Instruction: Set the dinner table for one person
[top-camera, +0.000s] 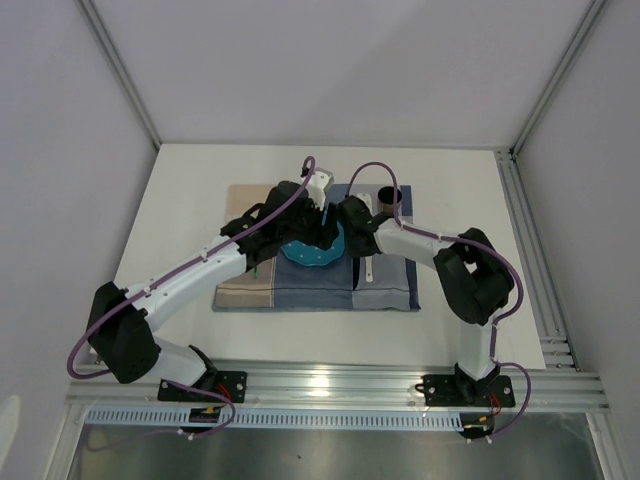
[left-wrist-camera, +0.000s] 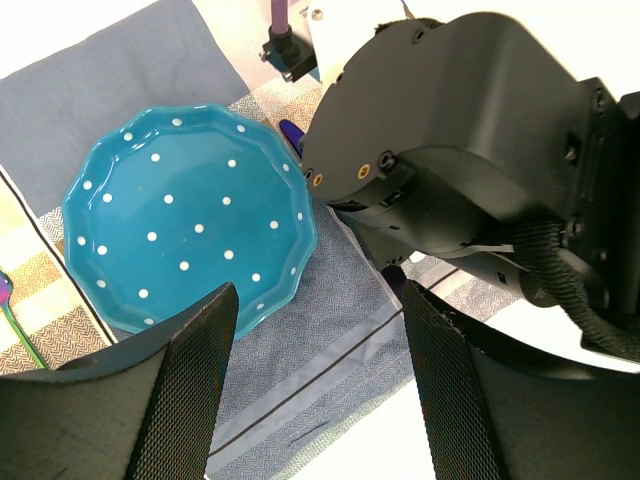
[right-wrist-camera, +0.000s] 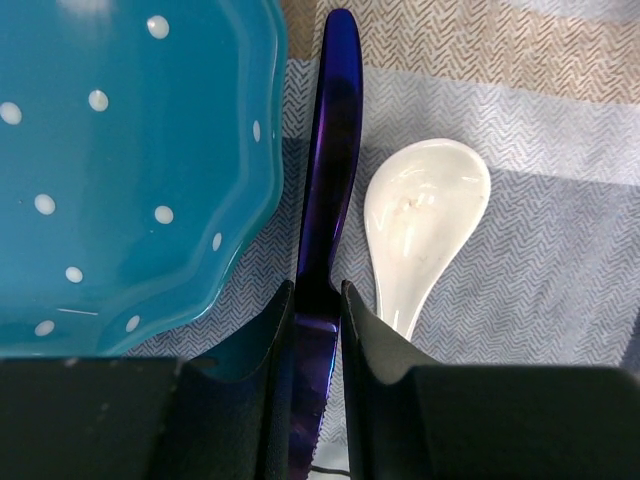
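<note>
A blue dotted plate (left-wrist-camera: 190, 215) lies on the placemat (left-wrist-camera: 140, 50). Directly right of it in the right wrist view lies a purple knife (right-wrist-camera: 330, 150), with a white spoon (right-wrist-camera: 420, 210) alongside. My right gripper is closed around the knife, between plate and spoon. My left gripper stands open above the placemat near the plate's edge, nothing between its fingers; the right arm fills the upper right of that view. A green-handled utensil (left-wrist-camera: 20, 330) lies at the plate's other side.
A dark cup (top-camera: 389, 199) stands at the placemat's back right. Bare white table surrounds the mat. Both arms are close together over the plate.
</note>
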